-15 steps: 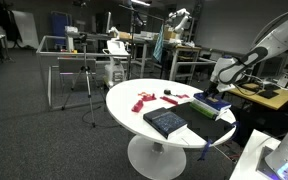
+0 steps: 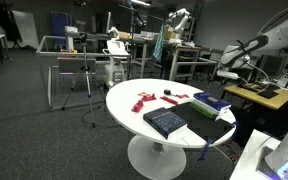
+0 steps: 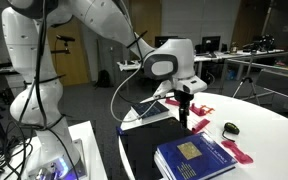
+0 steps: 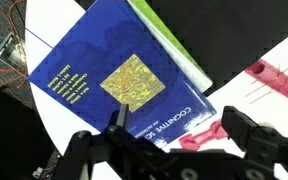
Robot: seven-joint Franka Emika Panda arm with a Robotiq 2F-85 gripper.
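Observation:
A blue book [image 4: 129,78] titled "Cognitive Science" lies flat with a gold square on its cover. Beside and partly under it is a green-edged book [image 4: 174,40]; in exterior view 1 the blue book [image 2: 212,102] rests on this green book [image 2: 198,108]. My gripper is open above the table, its black fingers well apart at the bottom of the wrist view, with nothing seen between them. From exterior view 2, the gripper [image 3: 183,118] hangs behind and above the blue book [image 3: 194,156].
A black mat [image 2: 216,129] lies under the stacked books. Another dark book [image 2: 165,122] sits near the white round table's front edge [image 2: 124,112]. Several red objects [image 2: 141,103] lie toward the back, and a small black object [image 3: 231,129] is beyond the blue book.
The arm has risen and moved right, away from its earlier place low over the stacked books. The books look unmoved.

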